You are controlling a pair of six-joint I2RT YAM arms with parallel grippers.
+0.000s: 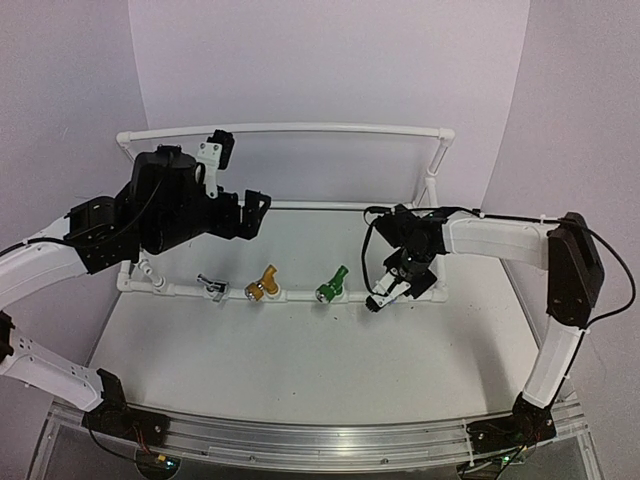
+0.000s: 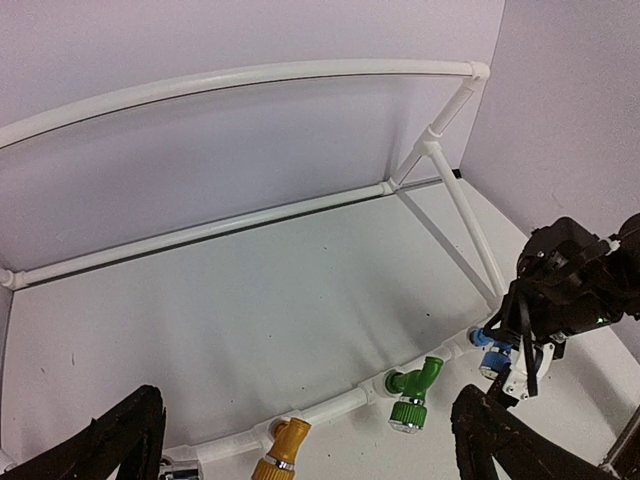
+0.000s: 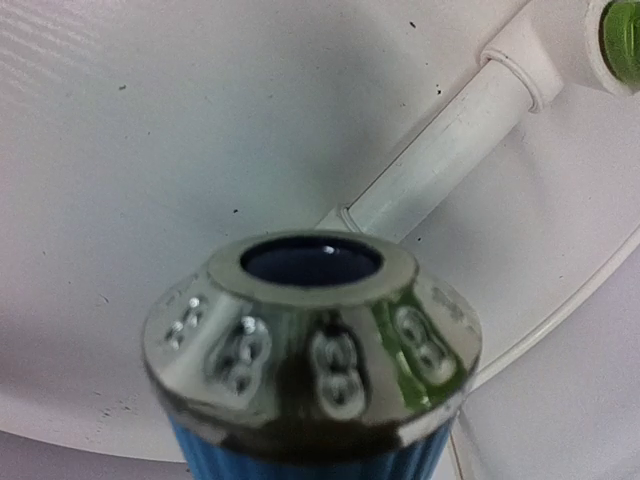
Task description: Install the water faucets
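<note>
Along the front white pipe sit a silver faucet (image 1: 212, 287), an orange faucet (image 1: 263, 283) and a green faucet (image 1: 331, 286). At the pipe's right end, a blue faucet (image 2: 495, 358) is in the grasp of my right gripper (image 1: 405, 275). Its silver nozzle ring and blue body (image 3: 310, 455) fill the lower right wrist view, where no fingertips show past it. How far its stem sits in the pipe socket is hidden. Above the left part of the frame hangs my left gripper (image 1: 245, 212), open and empty; its fingers (image 2: 125, 440) stand wide apart.
A white pipe frame (image 1: 290, 128) spans the back, with uprights at both sides. The front pipe (image 1: 300, 296) runs between the arms. Free board lies in front of it, up to a metal rail (image 1: 310, 440). Grey walls close in both sides.
</note>
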